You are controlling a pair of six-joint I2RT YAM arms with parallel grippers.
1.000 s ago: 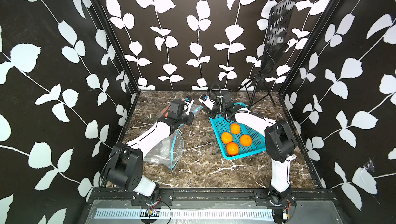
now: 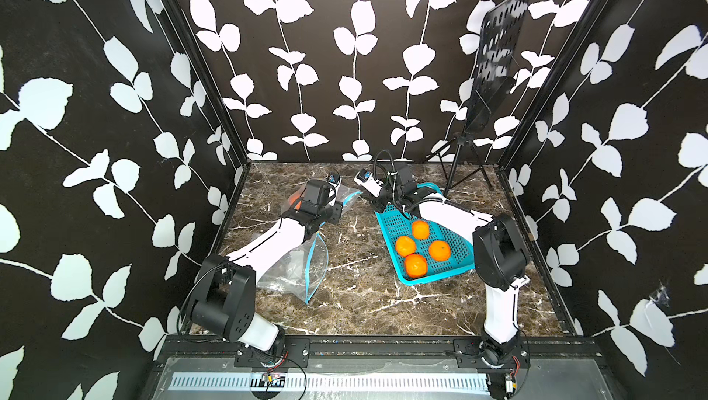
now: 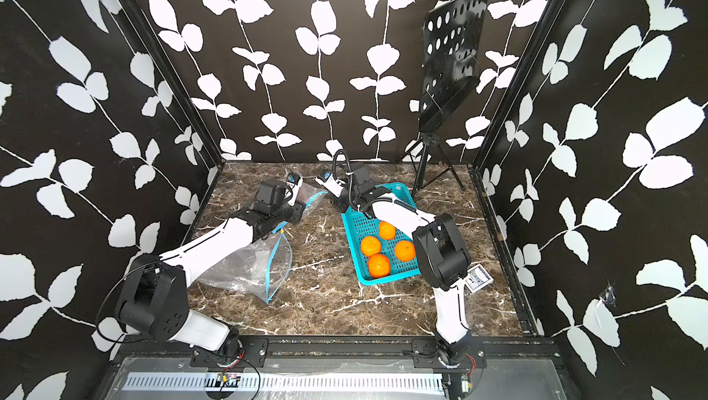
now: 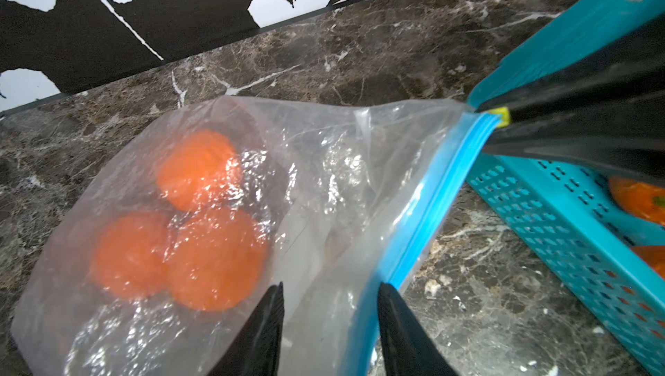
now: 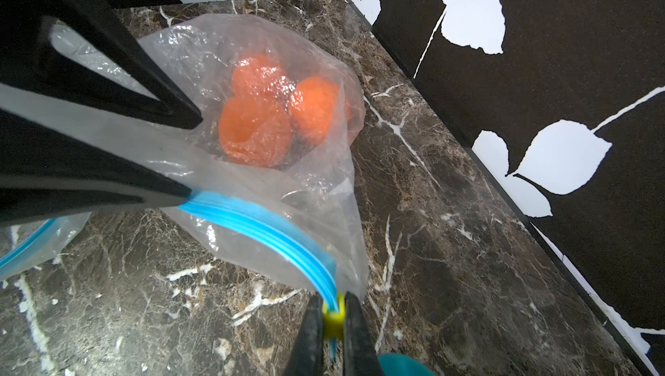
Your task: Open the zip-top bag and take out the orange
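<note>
A clear zip bag (image 4: 325,161) with a blue zip strip (image 4: 437,189) holds several oranges (image 4: 214,258), seen through the plastic. My right gripper is shut on the zip's yellow end (image 5: 334,317). My left gripper is part open at the zip edge nearer the other end, its fingers either side of the bag's plastic; whether it grips it I cannot tell. A second clear bag (image 2: 284,274) lies flat at the front left.
A teal basket (image 2: 391,252) with several oranges (image 2: 414,265) stands on the right, under my right arm. A black stand rises at the back right. The middle front of the table is clear.
My left gripper has shifted slightly at the bag's edge. The right arm and the basket have not visibly moved.
</note>
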